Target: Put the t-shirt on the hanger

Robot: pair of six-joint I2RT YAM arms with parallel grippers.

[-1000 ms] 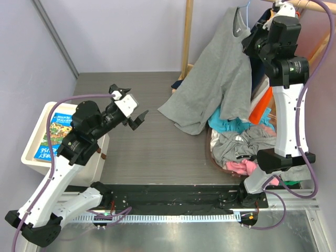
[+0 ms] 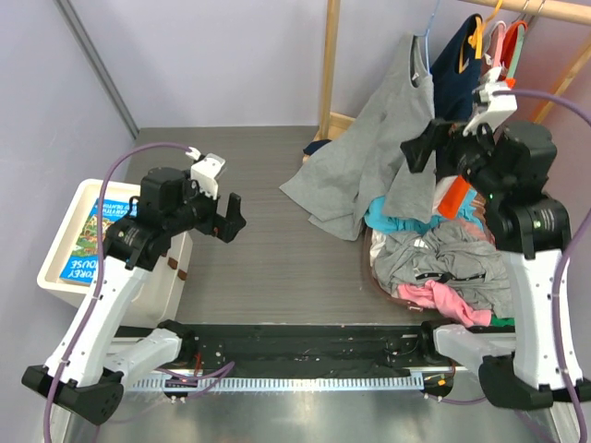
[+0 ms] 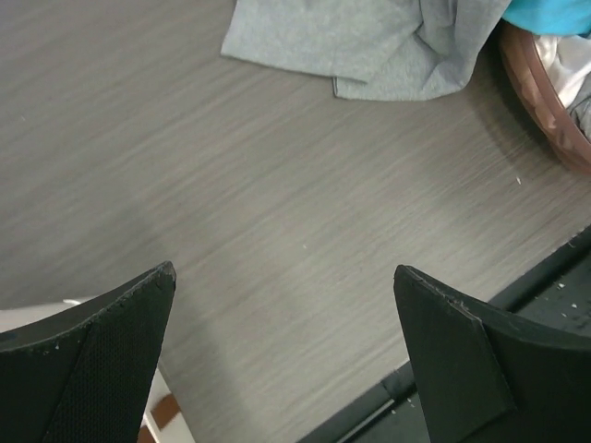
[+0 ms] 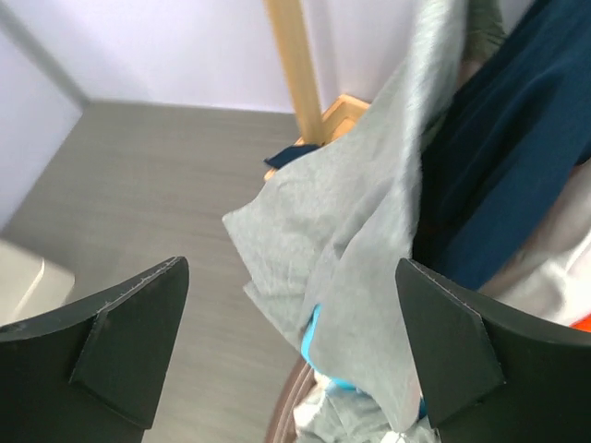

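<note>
A grey T-shirt (image 2: 360, 166) hangs from a light blue hanger (image 2: 429, 28) at the upper right of the top view, its lower part draping toward the floor; in the right wrist view its cloth (image 4: 351, 277) falls in folds. My right gripper (image 2: 420, 148) is in front of the shirt's right side, its fingers apart and holding nothing. My left gripper (image 2: 229, 217) is open over bare grey floor, empty, with the shirt's hem (image 3: 369, 65) at the top of the left wrist view.
A wooden rack rail (image 2: 554, 11) carries other hanging clothes. A basket of clothes (image 2: 452, 268) sits below it on the right. A white bin with a book (image 2: 88, 249) stands at the left. The middle floor is clear.
My right gripper has come down and away from the hanger, and the shirt's top hangs somewhat lower than a second ago. The left gripper has turned slightly.
</note>
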